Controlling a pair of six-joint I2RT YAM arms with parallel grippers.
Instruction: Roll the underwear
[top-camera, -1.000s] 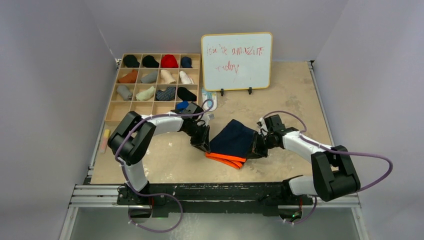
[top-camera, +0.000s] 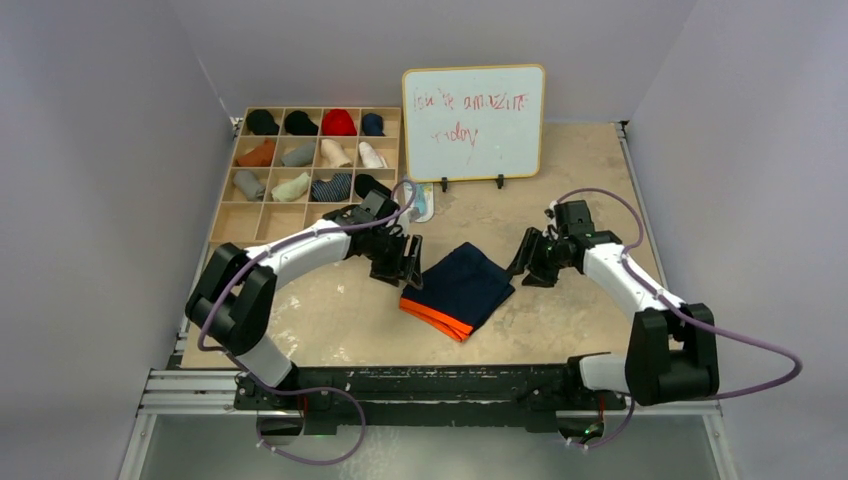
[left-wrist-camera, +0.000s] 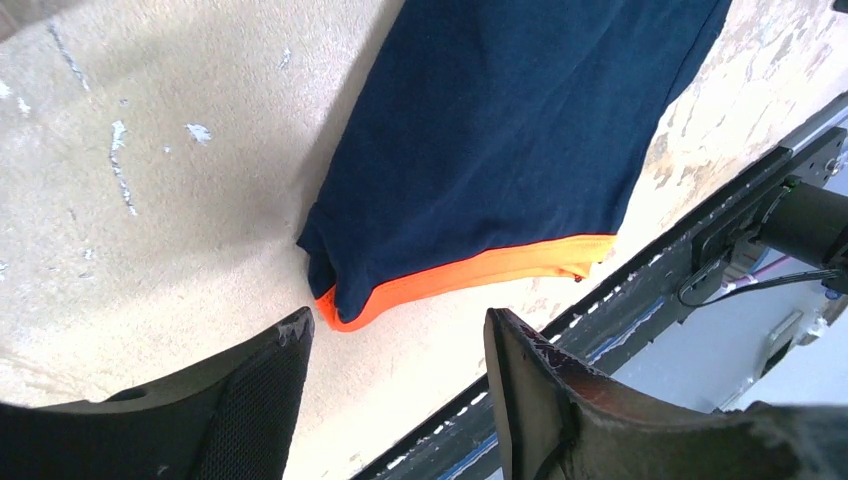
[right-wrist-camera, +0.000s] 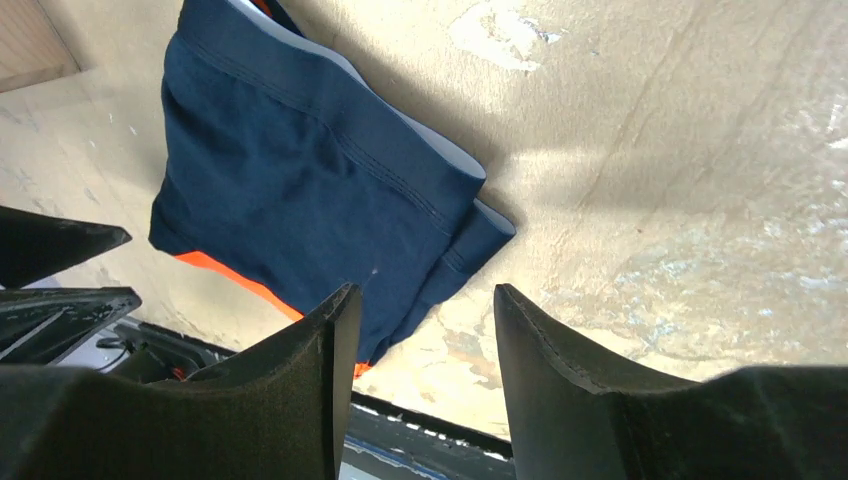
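Observation:
The navy underwear (top-camera: 458, 285) lies folded flat on the table in a rough square, its orange waistband (top-camera: 432, 315) along the near left edge, seen also as an orange strip (left-wrist-camera: 460, 276) in the left wrist view. My left gripper (top-camera: 410, 262) is open above its left corner, fingers empty. My right gripper (top-camera: 528, 255) is open just off its right corner; in the right wrist view the navy hem (right-wrist-camera: 370, 150) runs ahead of its fingertips, with nothing between them.
A wooden divider box (top-camera: 229, 216) holding rolled garments stands back left. A whiteboard (top-camera: 473, 130) stands at the back. The table (top-camera: 580, 170) is clear at right; its front edge has a black rail.
Both grippers have lifted and moved back from the waistband, the right one also rightward, both now open. The underwear's waistband end sits slightly further left.

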